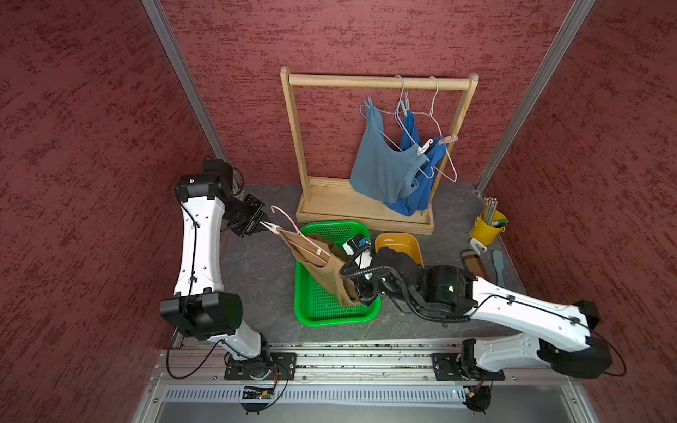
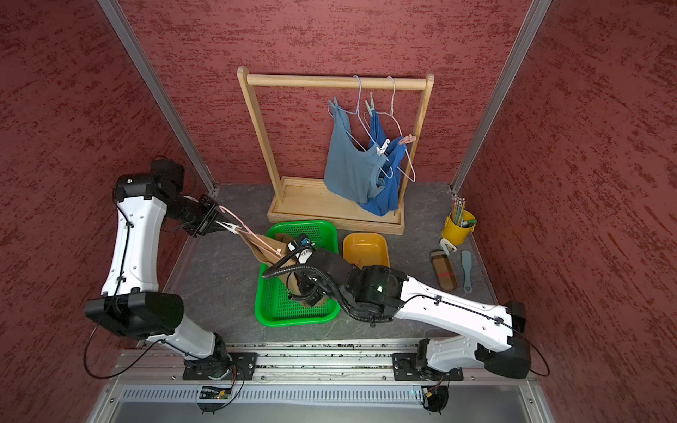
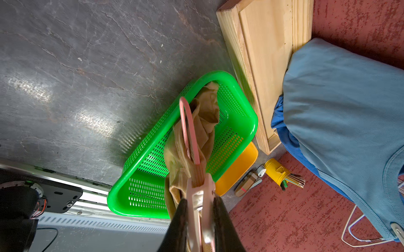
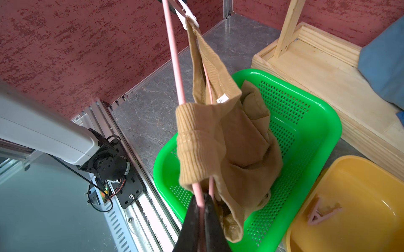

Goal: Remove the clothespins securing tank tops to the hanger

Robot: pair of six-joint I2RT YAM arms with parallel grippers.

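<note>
My left gripper point(image 1: 260, 222) is shut on a white clothespin point(image 4: 190, 16). The pin's tips meet a strap end of the brown tank top point(image 4: 248, 138); whether they also pinch the hanger, I cannot tell. The pink hanger runs through the shirt, with its hook in the left wrist view standing free beyond the pin. In the right wrist view, my right gripper is shut on the hanger's near end, just beyond the shirt's bunched ribbed strap point(image 4: 194, 147). The shirt hangs stretched between both grippers, its lower part over the green basket point(image 1: 302, 299).
Beside the basket, an orange tray point(image 4: 362, 184) has a pink clothespin point(image 4: 322, 215) in it. A wooden rack point(image 1: 366, 82) behind holds two blue tank tops point(image 1: 384, 158) on hangers. A yellow cup point(image 1: 486, 231) and brushes lie right. Table left of the basket is clear.
</note>
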